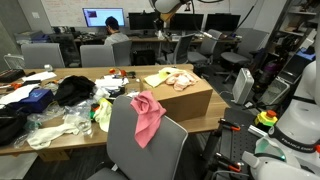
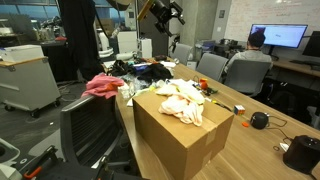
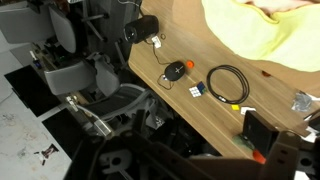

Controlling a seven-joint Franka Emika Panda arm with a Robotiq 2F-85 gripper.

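My gripper (image 1: 162, 27) hangs open in the air above the cardboard box (image 1: 185, 104), holding nothing. In the other exterior view it (image 2: 172, 46) is high above the back of the box (image 2: 178, 146). Pale yellow and pinkish cloths (image 2: 183, 101) lie heaped on the box top, some of them over its edge. From the wrist, the yellow cloth (image 3: 245, 32) fills the upper right, apart from the dark fingers at the lower right.
A pink cloth (image 1: 149, 119) drapes over the grey chair (image 1: 125, 142) in front. Dark clothes (image 1: 73, 90) and other items clutter the table's left. A black speaker (image 2: 302, 154) and cables lie beyond the box. Someone (image 1: 115, 36) sits in the background.
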